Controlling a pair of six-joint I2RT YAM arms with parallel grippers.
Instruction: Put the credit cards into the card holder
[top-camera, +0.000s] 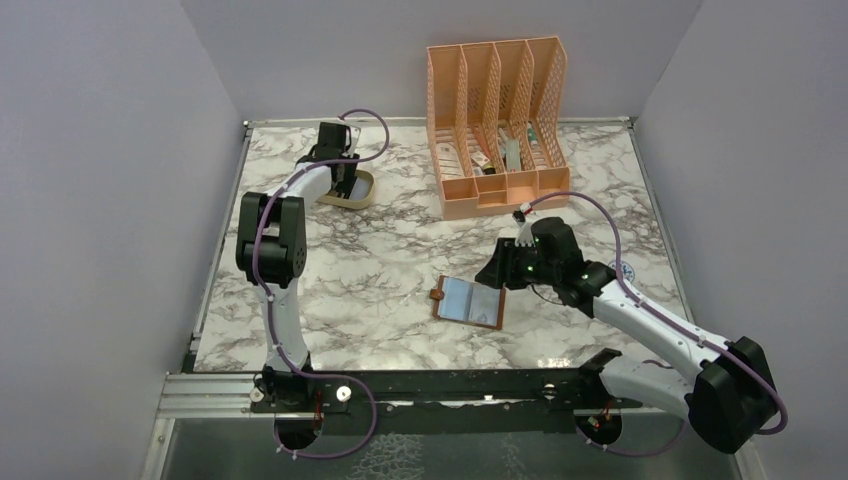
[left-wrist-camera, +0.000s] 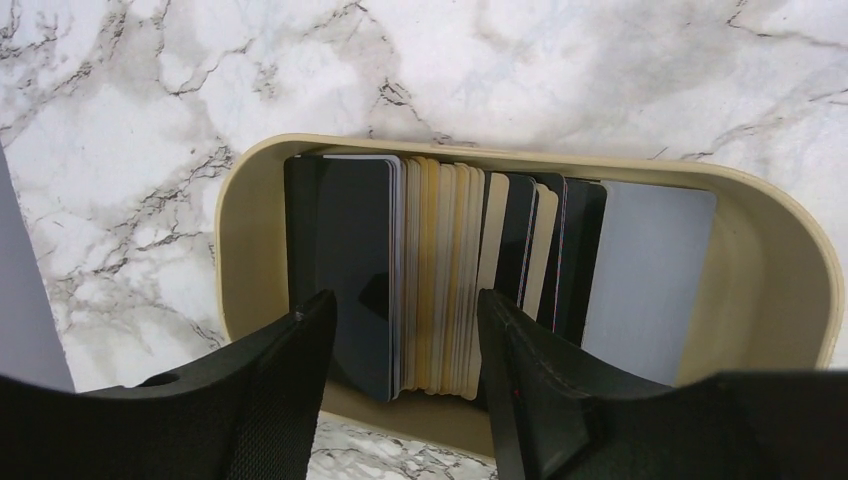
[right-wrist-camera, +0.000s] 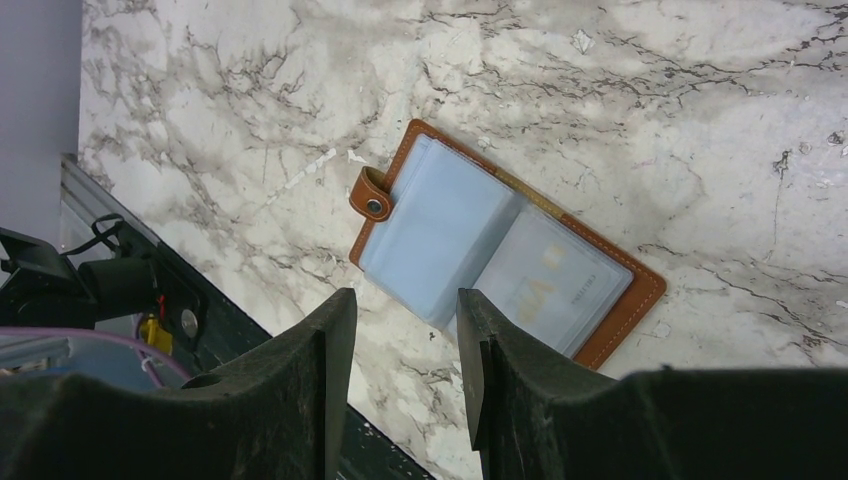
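Observation:
A beige tray (left-wrist-camera: 770, 290) holds a row of black, cream and grey cards (left-wrist-camera: 440, 270). My left gripper hangs over it, fingers apart, nothing seen held between them; in the top view it partly hides the tray. An open card holder (right-wrist-camera: 440, 230) with brown leather edges and clear sleeves lies at the front middle of the table. My right gripper is above its far side, fingers apart with nothing between them.
A peach slotted organizer (top-camera: 500, 190) with small items stands at the back centre. The marble table (top-camera: 380, 250) is clear between the tray and the card holder.

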